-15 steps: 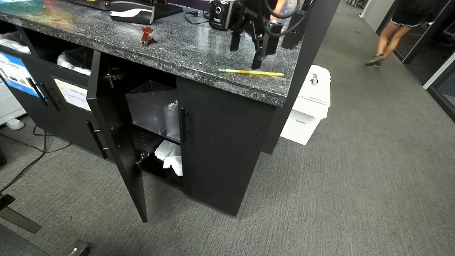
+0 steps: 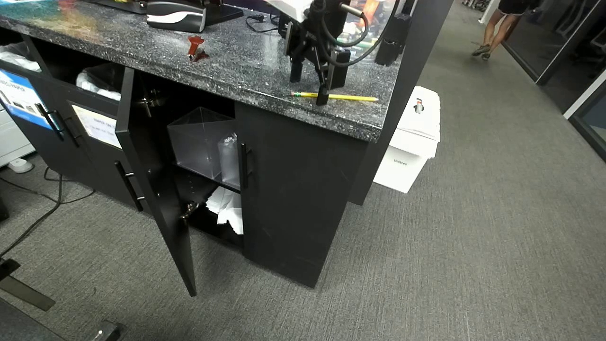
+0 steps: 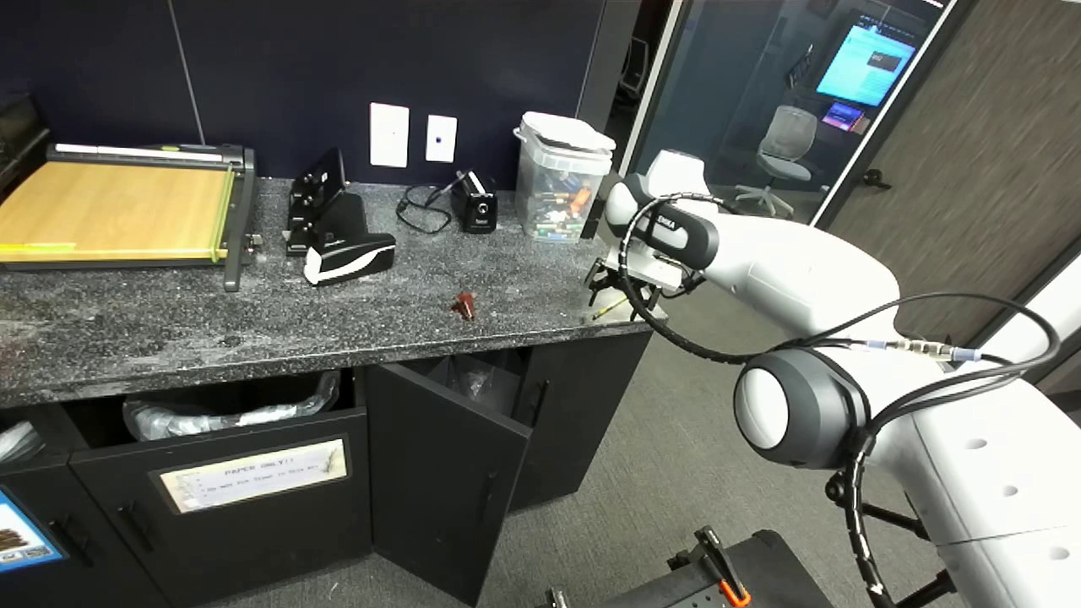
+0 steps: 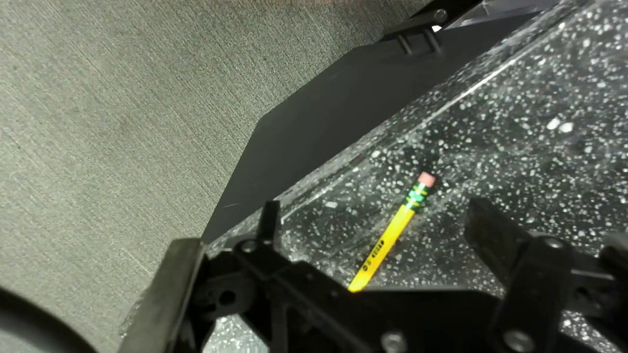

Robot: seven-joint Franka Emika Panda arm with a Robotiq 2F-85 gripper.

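A yellow pencil (image 2: 355,97) with a green band and pink eraser lies on the dark speckled countertop (image 2: 250,68), close to its front right corner. My gripper (image 2: 309,90) hangs over it with the fingers apart, and one finger (image 2: 322,95) crosses in front of the pencil in exterior view 1. In the wrist view the eraser half of the pencil (image 4: 385,244) shows between the spread fingers, nearer the right one; its other end is hidden behind the gripper body. Nothing is held. Whether a finger touches the countertop, I cannot tell.
A red staple remover (image 3: 464,305) sits left of the gripper, with a black stapler (image 3: 350,257) farther left. Behind stand an electric sharpener (image 3: 474,203) and a clear tub of markers (image 3: 560,192). One cabinet door (image 2: 153,187) hangs open below.
My gripper has come down and left, toward the pencil, and one finger now overlaps it in exterior view 1. The pencil lies where it was. A person in the background has walked farther off.
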